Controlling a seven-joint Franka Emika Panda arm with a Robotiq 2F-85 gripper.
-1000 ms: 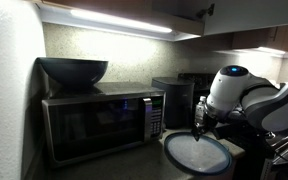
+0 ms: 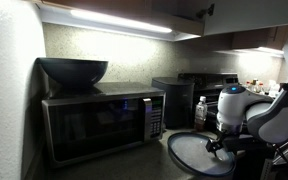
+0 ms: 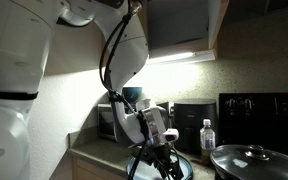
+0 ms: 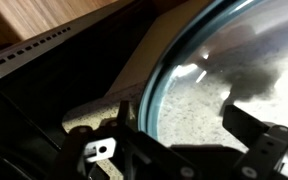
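Observation:
A round, pale disc with a dark bluish rim (image 2: 189,153), resembling a lid, lies by the microwave's right front corner. My gripper (image 2: 224,150) is low over its right side. In the wrist view the gripper is open, and the disc's curved rim (image 4: 149,105) passes between the fingers, close to the left one. Whether either finger touches the disc cannot be told. In exterior view 2 the gripper (image 3: 164,167) partly covers the disc (image 3: 187,170).
The microwave (image 2: 99,128) carries a dark bowl (image 2: 72,72). A bottle (image 3: 207,138) and a dark canister (image 3: 189,120) stand behind the disc. To the right is a lidded pan (image 3: 259,160) on the stove. Cabinets hang overhead.
My gripper has come down and rightward, from above the disc's back edge to low over its right side. The disc has shifted slightly right and looks a little more tilted.

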